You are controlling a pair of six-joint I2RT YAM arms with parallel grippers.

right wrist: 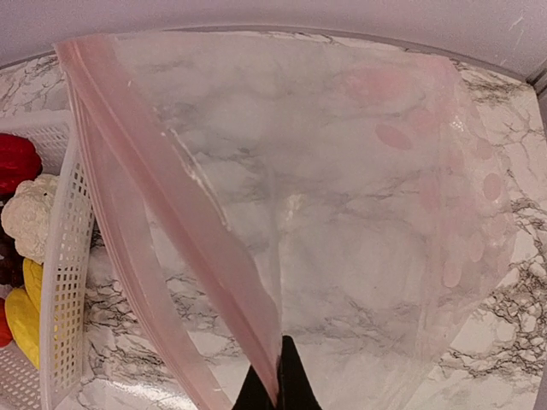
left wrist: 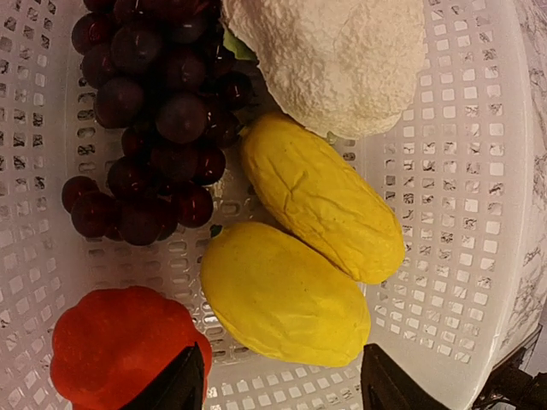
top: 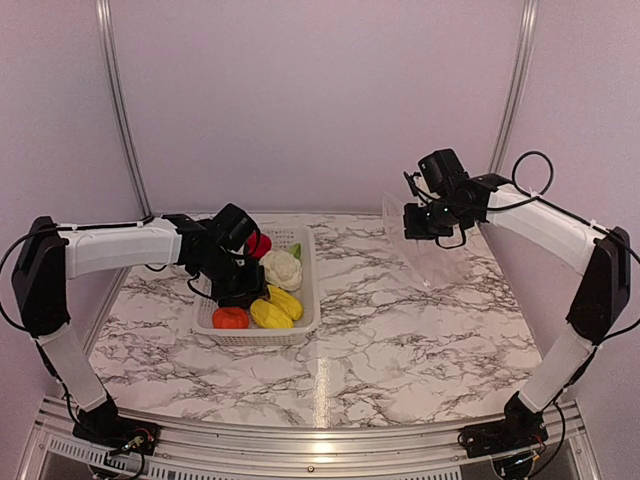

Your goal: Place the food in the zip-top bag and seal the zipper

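Inside the white basket (top: 311, 300) are a red tomato (left wrist: 128, 346), two yellow fruits (left wrist: 286, 295), dark grapes (left wrist: 162, 128), a white cauliflower (left wrist: 342, 64) and a red pepper (top: 261, 244). My left gripper is over the basket, its fingers apart with nothing between them; the nearer yellow fruit lies just ahead of its tips. At the right, my right gripper is shut on the pink-edged rim of the clear zip top bag (right wrist: 342, 231). The bag hangs from it over the table, and its mouth seems to gape on the left side.
Bare marble table (top: 370, 350) lies between the basket and the bag and along the front. A pale wall (top: 320, 120) closes off the back, and the basket's sides rise around the food.
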